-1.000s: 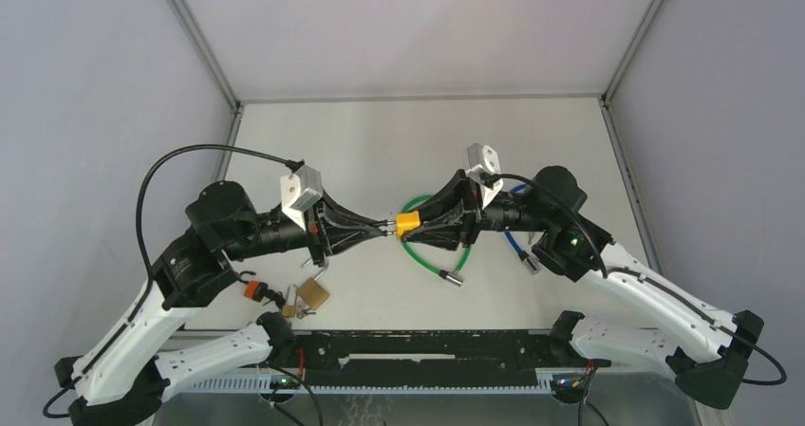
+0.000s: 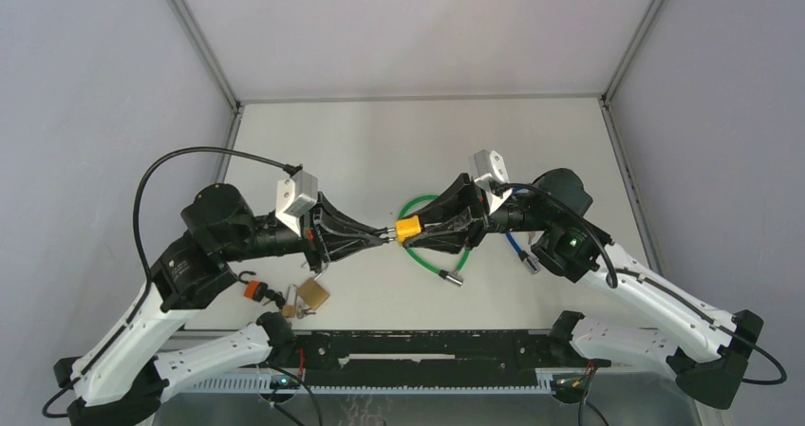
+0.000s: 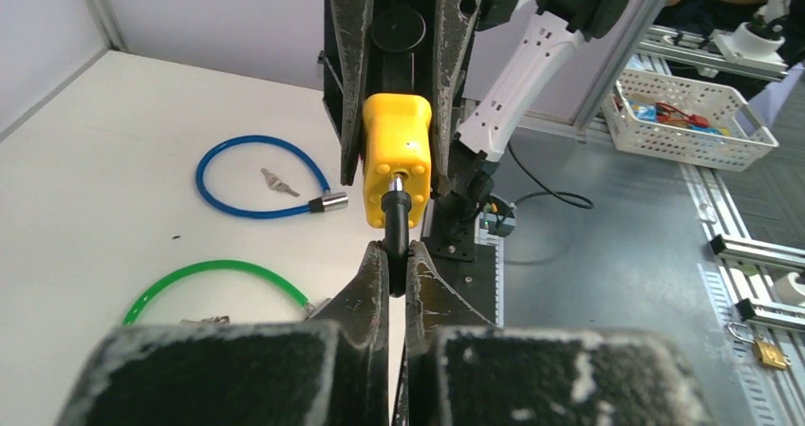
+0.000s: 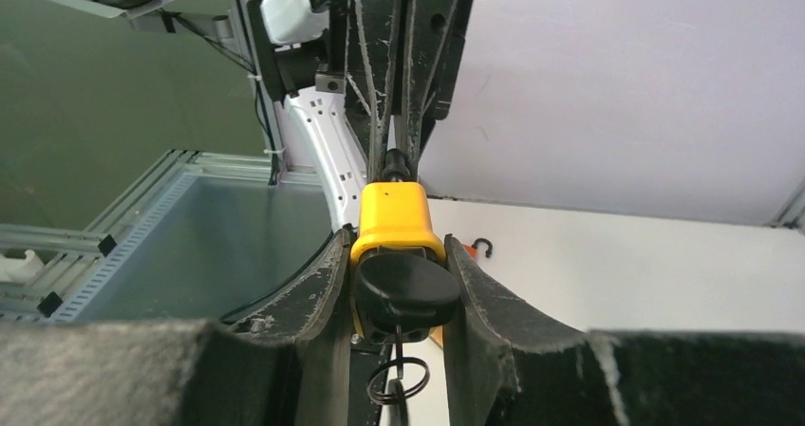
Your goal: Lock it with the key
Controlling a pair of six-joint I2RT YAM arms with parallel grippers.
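Observation:
A yellow padlock (image 3: 397,137) hangs between the two arms. Its black-sleeved shackle (image 3: 397,222) is pinched by my left gripper, which is shut on it. In the right wrist view a black key head (image 4: 408,288) sits at the near end of the lock body, with a metal ring (image 4: 399,380) hanging below. The fingers of my right gripper stand apart, one finger on each side of the key head and lock end. Whether they press on either is unclear. The key's blade is hidden.
On the white table (image 2: 332,132) lie a green cable lock (image 2: 418,260), a blue cable lock (image 3: 261,213) and a loose key (image 3: 278,181). Near the front left are a brass padlock (image 2: 312,293) and an orange-and-black item (image 2: 252,289). The table's back half is clear.
The right gripper has turned a little, with the yellow body shifting slightly. The left arm has barely moved.

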